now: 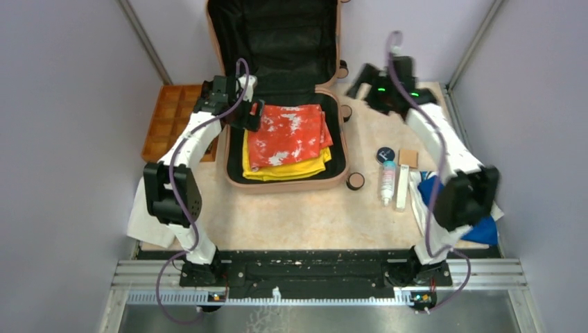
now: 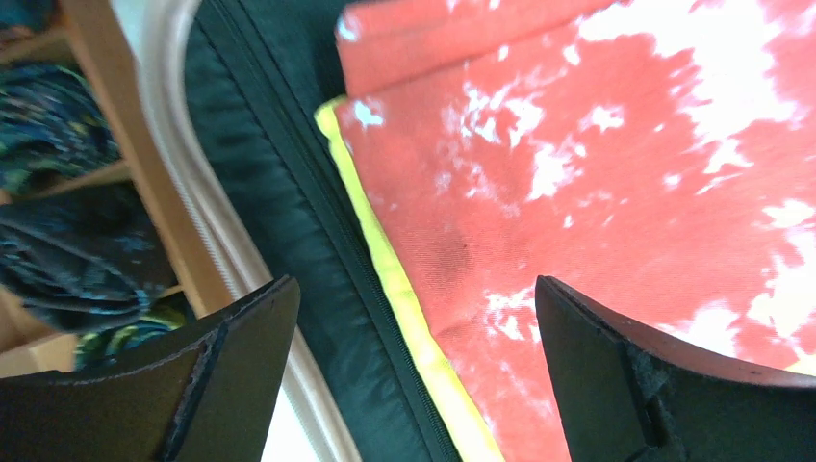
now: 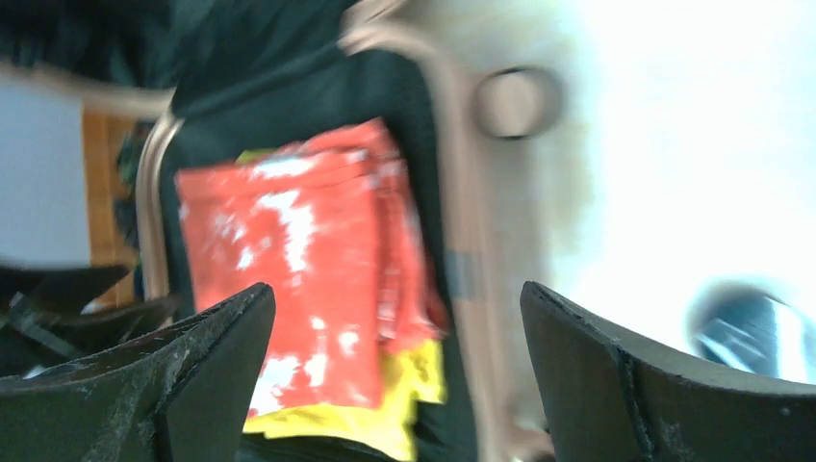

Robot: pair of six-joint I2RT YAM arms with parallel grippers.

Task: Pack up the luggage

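Observation:
The open pink suitcase (image 1: 288, 186) holds a folded red patterned cloth (image 1: 284, 135) on top of a yellow one (image 1: 291, 170). My left gripper (image 1: 253, 116) hangs open over the red cloth's back-left corner, by the suitcase's left side; in the left wrist view nothing is between its fingers. My right gripper (image 1: 366, 90), blurred by motion, is open and empty above the table just right of the suitcase's back.
A wooden divider box (image 1: 159, 132) with dark clothing is at left, a white cloth (image 1: 149, 215) before it. At right are a bottle (image 1: 387, 184), slim box (image 1: 402, 187), round discs (image 1: 355, 181) and blue-white cloth (image 1: 478, 229). The front middle is clear.

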